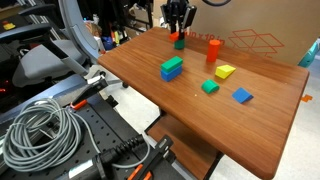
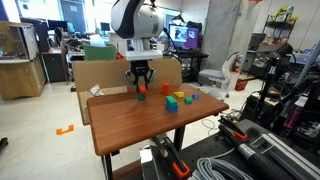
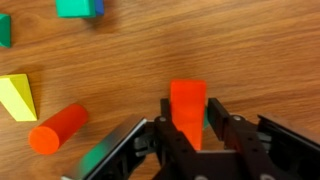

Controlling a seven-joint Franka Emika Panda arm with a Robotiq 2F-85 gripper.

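Observation:
In the wrist view, my gripper is shut on an orange-red block. A sliver of green shows just beside and beneath it. Exterior view 1 has the gripper at the far side of the table, with the orange-red block directly over a green block. Whether these two still touch, I cannot tell. From exterior view 2 the gripper is small, at the table's far edge.
A green block tops a blue one near mid-table. To the right are a red cylinder, a yellow block, a green block and a blue block. The table's near right part is clear.

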